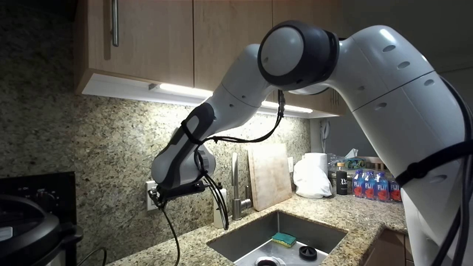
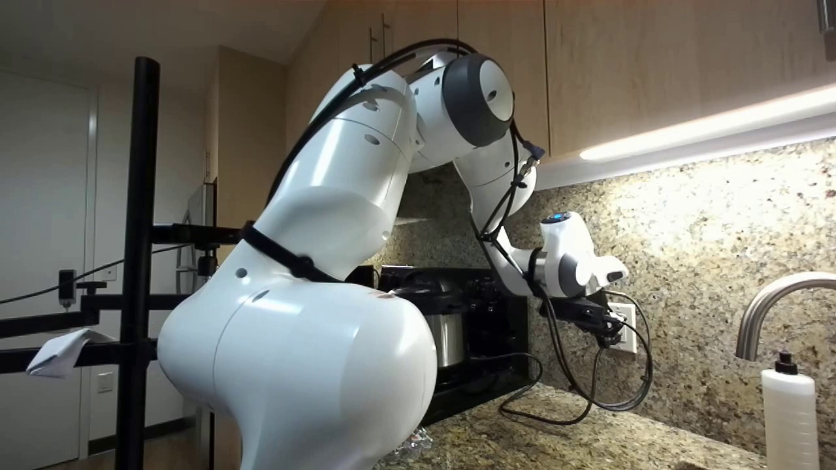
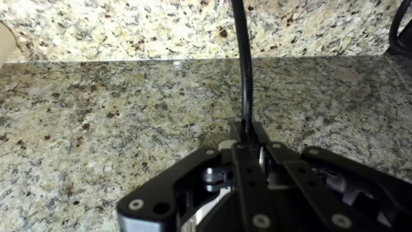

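A black cord [image 3: 244, 58] runs into the tips of my gripper, which is shut on it in the wrist view; the end of the cord is hidden among the fingers. In exterior view 1 the gripper [image 1: 156, 197] is up against the backsplash at a white wall outlet [image 1: 149, 203], with the cord [image 1: 172, 224] hanging down from it to the counter. Exterior view 2 has the dark gripper [image 2: 607, 332] in front of the outlet [image 2: 627, 338], partly covering it. Whether a plug sits in the outlet, I cannot tell.
A pressure cooker [image 1: 31, 230] stands at the left. Right of the outlet are a soap bottle [image 1: 218, 212], a faucet [image 1: 235, 186], a leaning cutting board [image 1: 269, 177] and the sink [image 1: 306, 223] with a sponge [image 1: 283, 239]. Below the gripper the counter [image 3: 116, 135] is mostly clear.
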